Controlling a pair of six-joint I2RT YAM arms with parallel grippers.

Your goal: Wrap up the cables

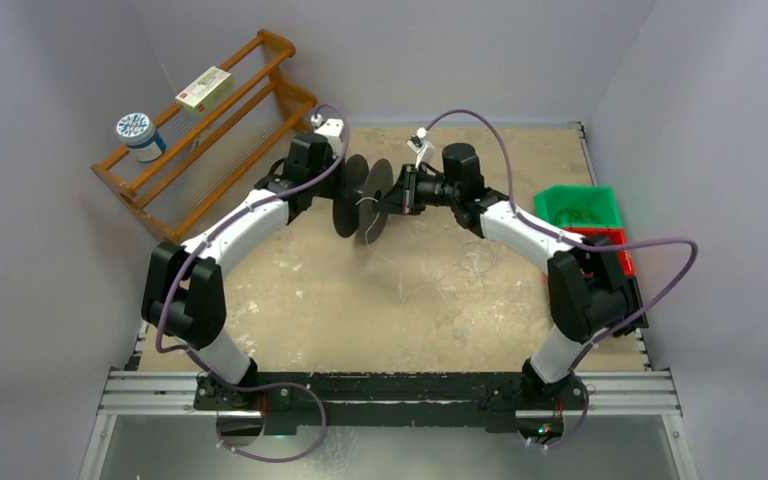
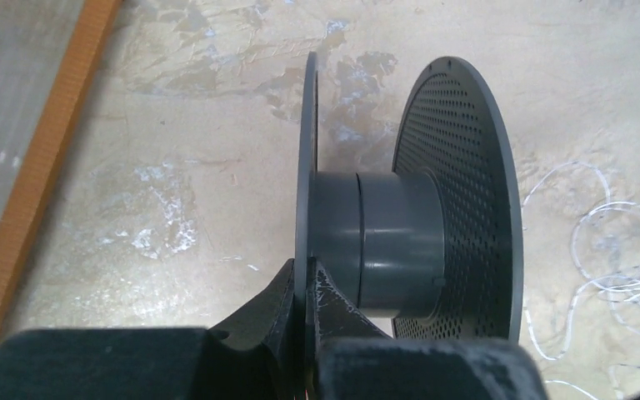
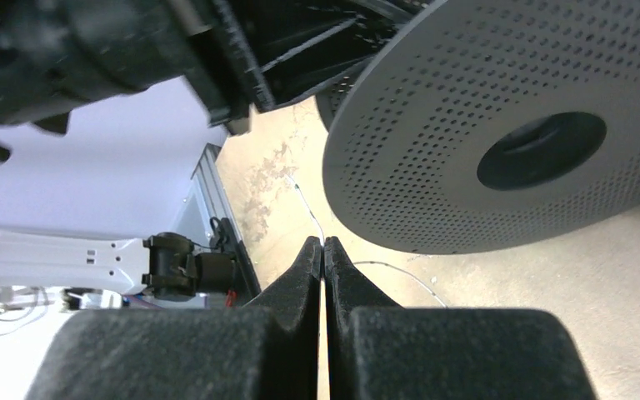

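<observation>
A dark grey spool (image 1: pixel 350 215) with two perforated flanges hangs upright on its edge between my arms in the top view. In the left wrist view, the near flange (image 2: pixel 306 158) runs between the fingers of my left gripper, which is shut on that thin rim; the spool's hub (image 2: pixel 400 242) lies to its right, with no cable visible on it there. My right gripper is shut on a thin white cable (image 3: pixel 308 204), close beside the outer flange face (image 3: pixel 425 150). Cable (image 2: pixel 583 292) trails in loose loops over the table.
At the back left stands a wooden rack (image 1: pixel 280 75) holding a box (image 1: pixel 205 90) and a white-and-blue tub (image 1: pixel 140 136). A green bin (image 1: pixel 600 196) and a red bin (image 1: pixel 624 262) are at the right. The table's front middle is clear except for cable.
</observation>
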